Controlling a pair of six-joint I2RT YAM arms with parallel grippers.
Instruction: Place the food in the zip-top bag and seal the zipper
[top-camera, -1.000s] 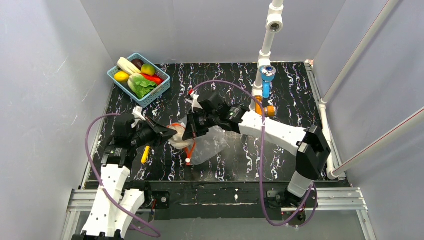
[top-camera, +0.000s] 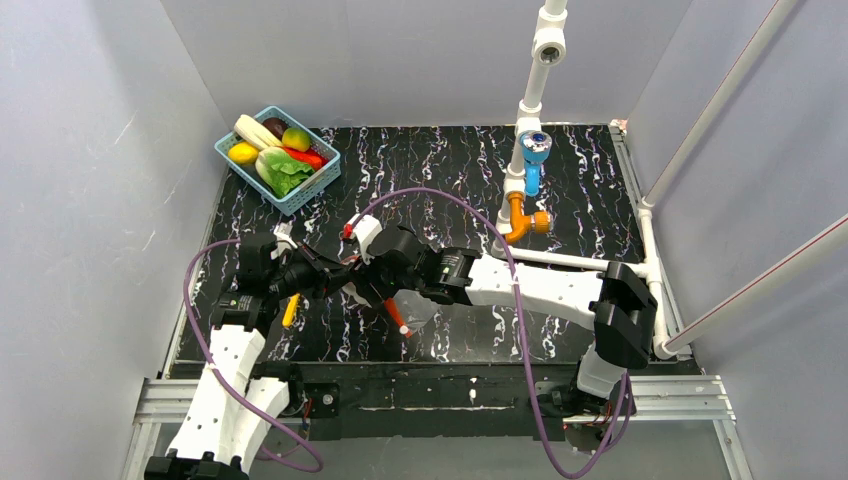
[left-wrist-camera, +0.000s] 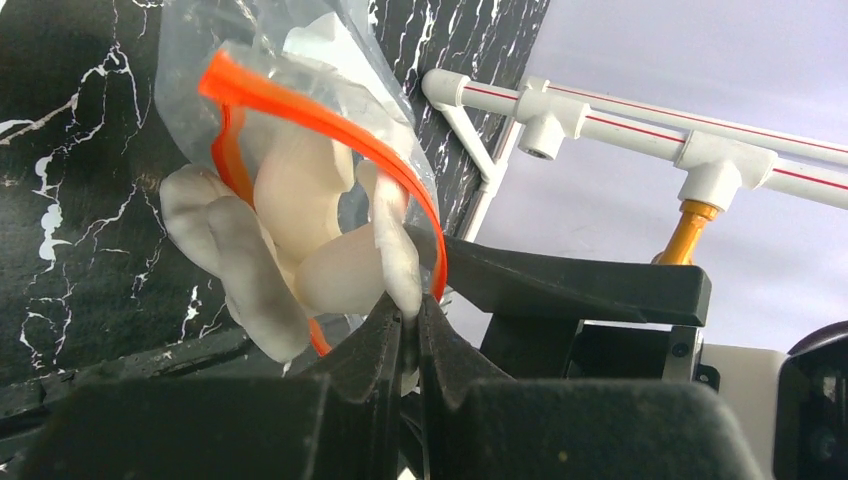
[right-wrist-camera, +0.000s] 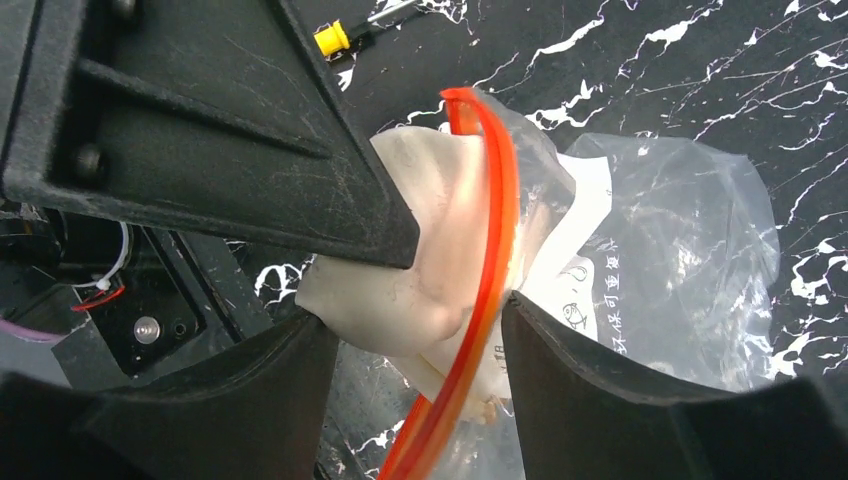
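A clear zip bag (right-wrist-camera: 680, 250) with an orange zipper (left-wrist-camera: 300, 110) lies below both grippers, pale food in and at its mouth. My left gripper is shut on part of the pale food, as the left wrist view shows. My right gripper stands open around the orange zipper and pale food at the bag's mouth. In the top view the two grippers meet over the bag and hide most of it.
A blue basket (top-camera: 328, 180) of vegetables stands at the back left. White pipes (top-camera: 570, 260) with orange and blue fittings stand at the right. A yellow-handled tool (top-camera: 292, 310) lies near the left arm. The back middle of the counter is clear.
My right gripper has come down and toward the front left, over the bag's mouth. The bag's orange edge has shifted, and its near end now shows farther right.
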